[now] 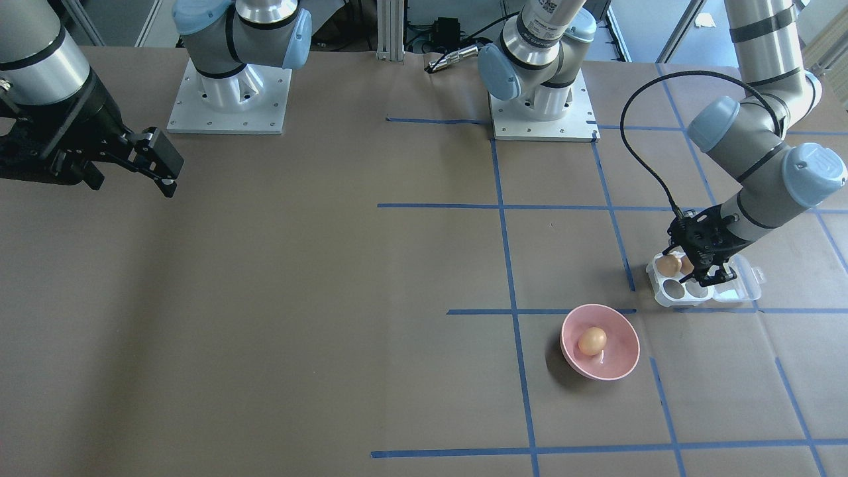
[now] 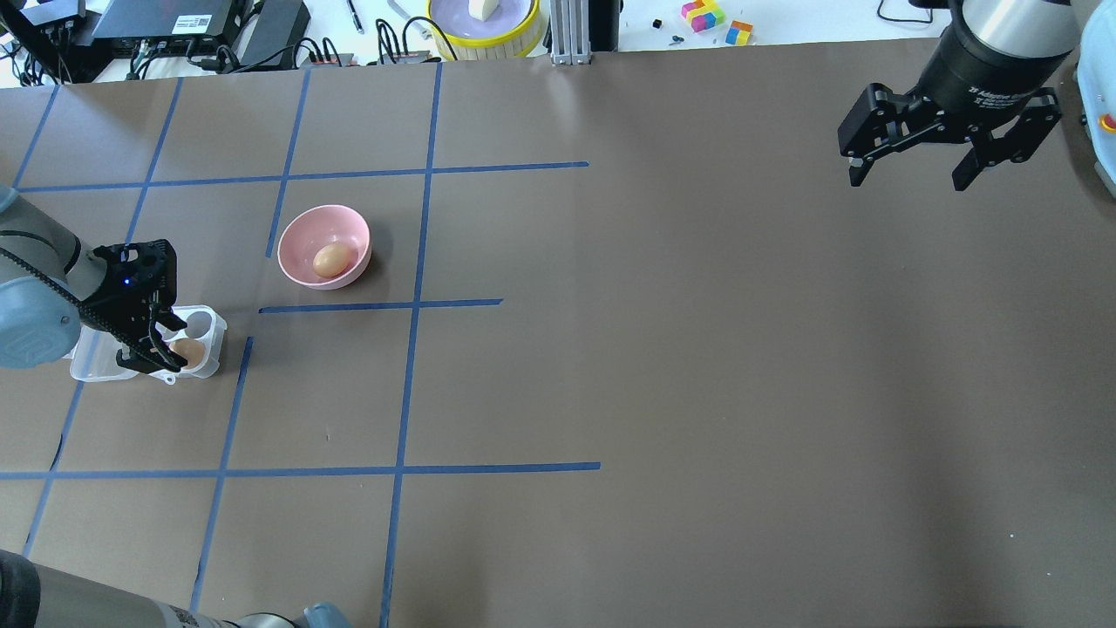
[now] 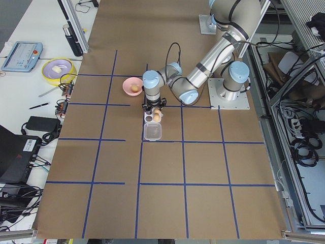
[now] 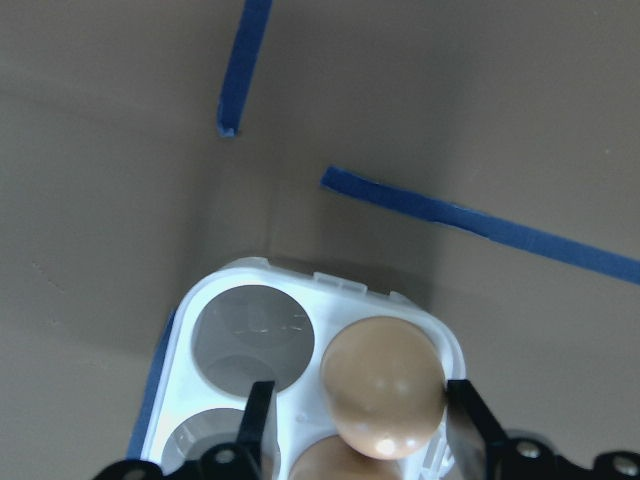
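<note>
My gripper is open, low over a small clear-lidded egg carton (image 4: 240, 280) on the right in the front view. Its fingertips straddle an egg (image 4: 382, 385), one at the egg's right side, the other over the divider between cups. A second egg (image 4: 345, 462) lies beside it, partly out of the wrist frame; two cups are empty. A pink bowl (image 1: 566, 350) with one egg (image 1: 592, 340) sits nearer the front camera.
A second gripper (image 2: 908, 157) hangs at the top right of the top view. Other arm bases (image 1: 509, 131) stand along the table's edge. The middle of the taped table is clear.
</note>
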